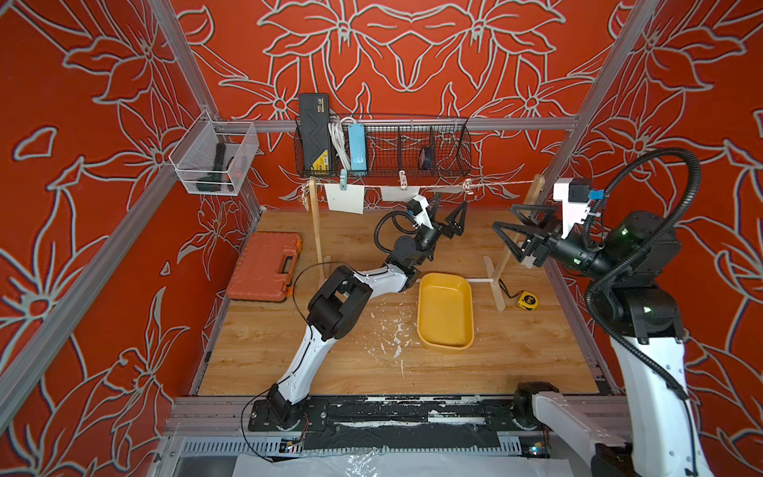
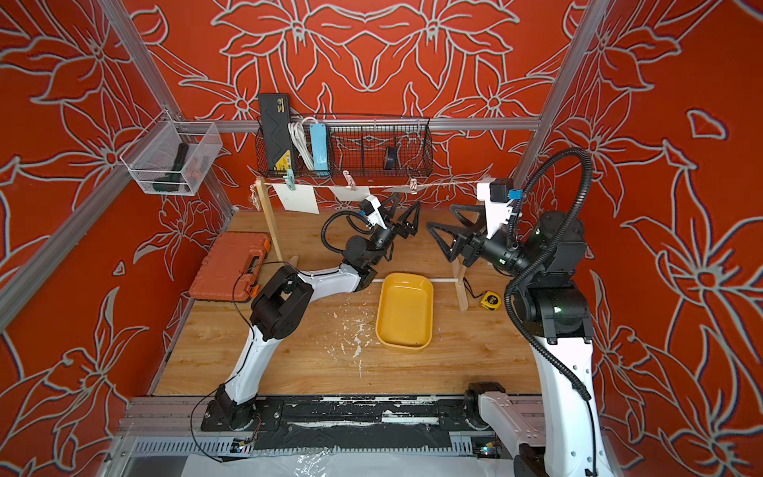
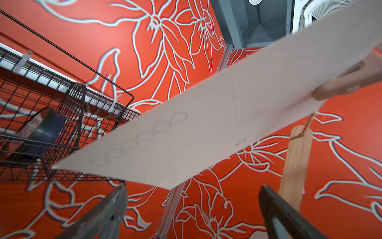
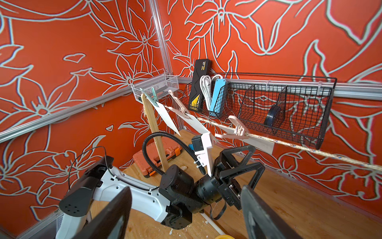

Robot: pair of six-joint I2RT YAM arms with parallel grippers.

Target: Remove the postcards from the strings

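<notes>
Three white postcards hang by clothespins from the string between two wooden posts: a left one [image 1: 345,199], a middle one [image 1: 395,193] and a right one [image 4: 259,144]. The right card sits tilted under a pink clothespin [image 4: 237,128]. Just below it, my left gripper [image 1: 450,200] is open, fingers spread, nothing between them. A white postcard [image 3: 222,123] spans the left wrist view above and beyond the fingers, a pale clothespin [image 3: 350,79] on it. Near the right post, my right gripper [image 1: 504,217] has its fingers apart and empty, pointing left.
The yellow tray [image 1: 445,345] stands empty on the table. A wire basket [image 1: 421,168] hangs behind the string. An orange case [image 1: 258,266] lies at left, a tape measure [image 1: 527,300] at right. The table's right front is clear.
</notes>
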